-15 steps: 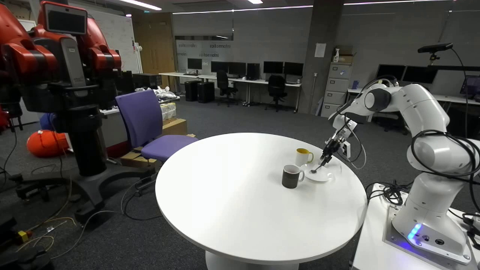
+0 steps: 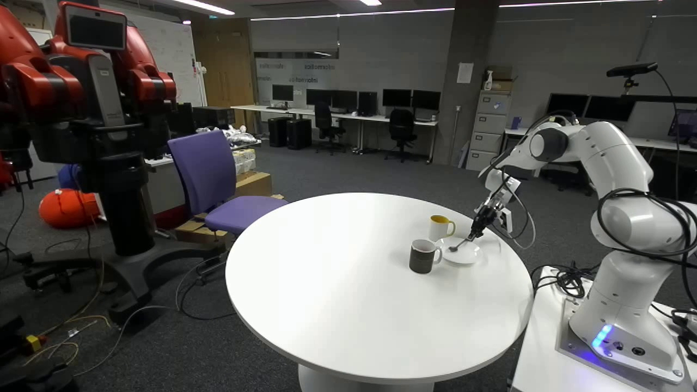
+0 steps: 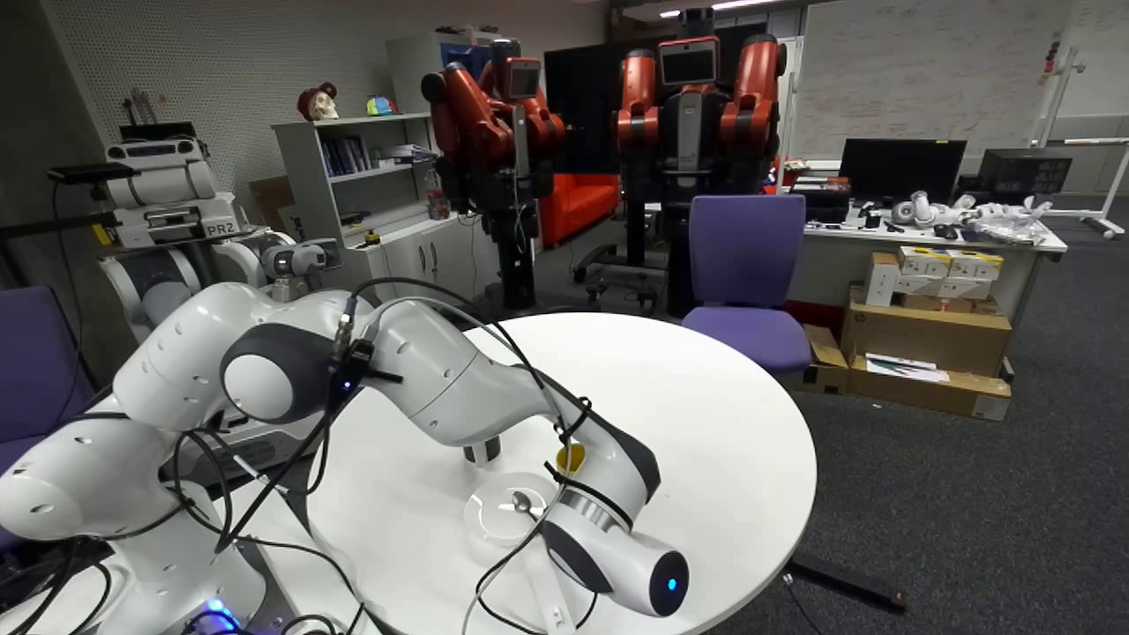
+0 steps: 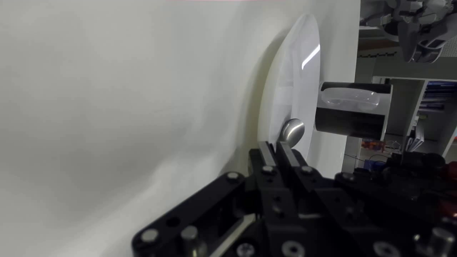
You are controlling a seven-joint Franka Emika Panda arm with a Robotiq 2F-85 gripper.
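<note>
A metal spoon (image 4: 293, 132) shows its bowl over the white plate (image 4: 309, 75) in the wrist view, just past the tips of my gripper. The fingers are shut; whether the spoon's thin handle lies between them is hidden. From exterior view 1, the gripper (image 2: 471, 237) reaches down over the far right part of the plate (image 2: 464, 257), with the spoon (image 2: 453, 248) slanting from the tips toward the plate's middle. Exterior view 2 shows the spoon (image 3: 521, 502) on the plate (image 3: 487, 526), but the arm hides the fingertips.
A dark-and-white mug (image 2: 421, 258) stands close to the plate's left side. Behind the plate is a white mug with a yellow inside (image 2: 439, 228). The left and front of the round white table (image 2: 340, 274) are clear.
My gripper has shifted slightly right in exterior view 1. More of the spoon's handle shows, and its bowl sits a little further left. Plate and mugs appear unmoved.
</note>
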